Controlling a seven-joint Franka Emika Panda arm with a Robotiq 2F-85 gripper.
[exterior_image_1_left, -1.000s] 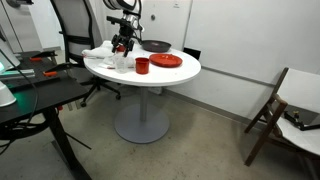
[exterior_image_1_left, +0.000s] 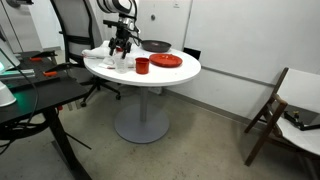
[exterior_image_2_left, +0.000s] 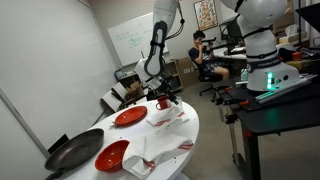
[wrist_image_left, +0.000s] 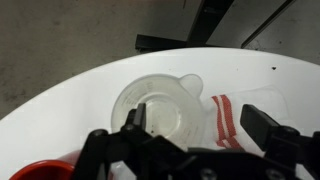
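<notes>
My gripper is open in the wrist view, its dark fingers spread apart with nothing between them. Below it lies a clear round container (wrist_image_left: 150, 98) with a small tab on its rim, near the table edge; the left finger overlaps it in the picture. A white cloth with red stripes (wrist_image_left: 229, 122) lies under the right finger. At the lower left corner shows part of a red cup (wrist_image_left: 42, 171). In exterior view 1 the gripper (exterior_image_1_left: 122, 48) points down over the near left part of the round table, by the red cup (exterior_image_1_left: 142, 66).
A red plate (exterior_image_1_left: 166, 60) and a dark pan (exterior_image_1_left: 155, 45) stand farther back. Exterior view 2 shows a red bowl (exterior_image_2_left: 111, 156) beside the pan (exterior_image_2_left: 72, 152), and a crumpled cloth (exterior_image_2_left: 158, 148). A dark bench (exterior_image_1_left: 45, 95) stands left of the table.
The gripper has shifted slightly, covering more of the red bowl behind it in exterior view 1. The table items look unmoved.
</notes>
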